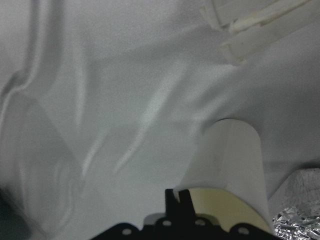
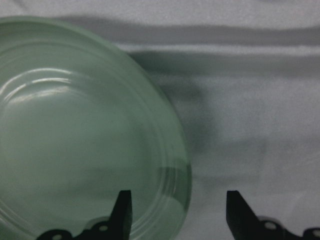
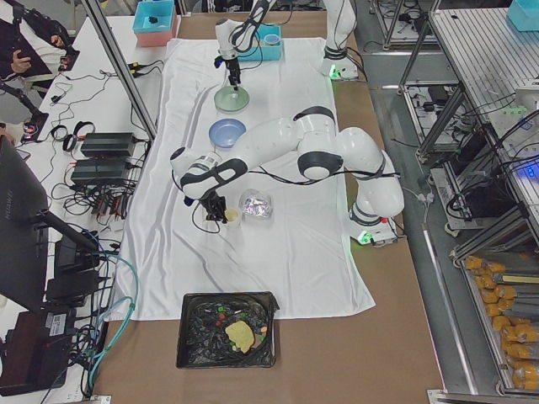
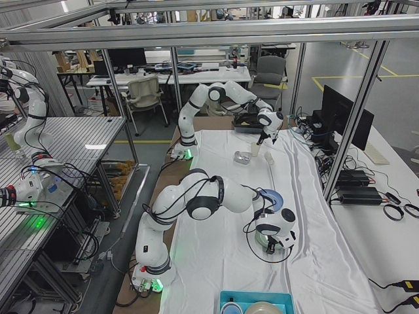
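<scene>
A white cylindrical cup with a pale yellow top (image 1: 225, 155) stands on the cloth; the narrowly spaced fingers of my left gripper are at its rim, seemingly closed on it. Pale strips (image 1: 265, 35) lie nearby, and a crumpled foil piece (image 1: 295, 220) sits beside the cup. My right gripper is open over the edge of a green plate (image 2: 80, 140), the rim between its fingers.
A blue plate (image 3: 226, 132) lies mid-cloth. A light blue bin (image 4: 255, 297) holds dishes at one end; a black tray with food pieces (image 3: 198, 332) sits at the other. Much cloth is clear.
</scene>
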